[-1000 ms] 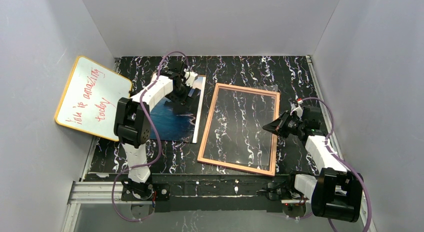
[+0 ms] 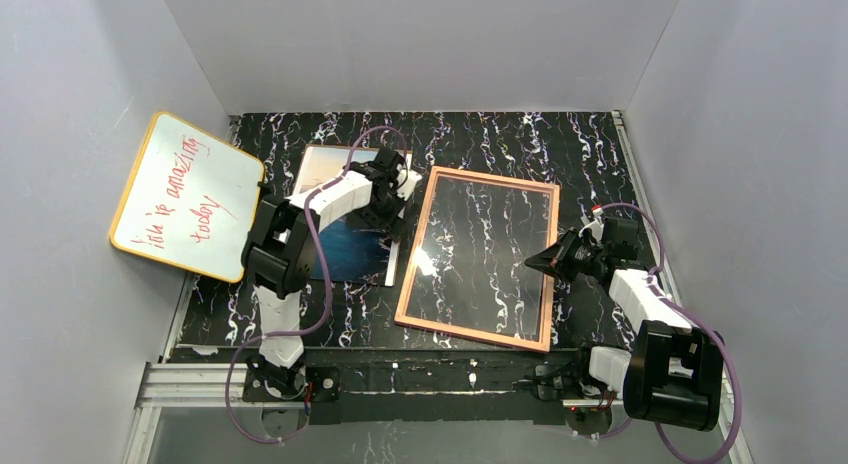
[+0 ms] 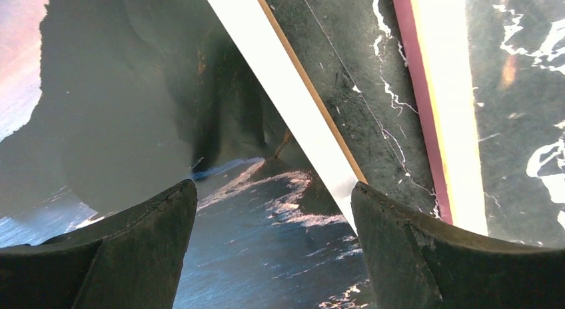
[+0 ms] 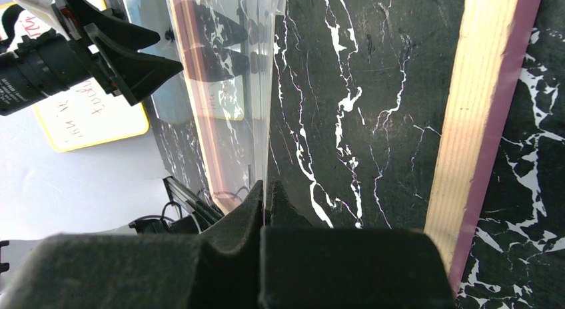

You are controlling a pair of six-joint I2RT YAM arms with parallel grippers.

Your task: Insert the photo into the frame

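The photo (image 2: 345,246), a sunset over dark blue water with a white border, lies flat left of the wooden frame (image 2: 470,335). My left gripper (image 2: 397,222) is over its right side. In the left wrist view the fingers stand apart, with the white border (image 3: 303,126) running towards the right fingertip; whether they touch is unclear. At the frame's right rail, my right gripper (image 2: 530,263) is shut on a clear sheet (image 4: 250,122), whose edge rises from between the fingertips in the right wrist view. Marble tabletop shows through the frame's inside.
A whiteboard (image 2: 190,196) with red writing leans at the left wall. Only a narrow strip of dark marble table (image 3: 373,116) separates photo and frame. Behind the frame the tabletop (image 2: 480,139) is bare.
My left gripper has moved right and a little towards the front, to the photo's right border. The right arm has hardly moved. A bright reflection now shows inside the frame's left part.
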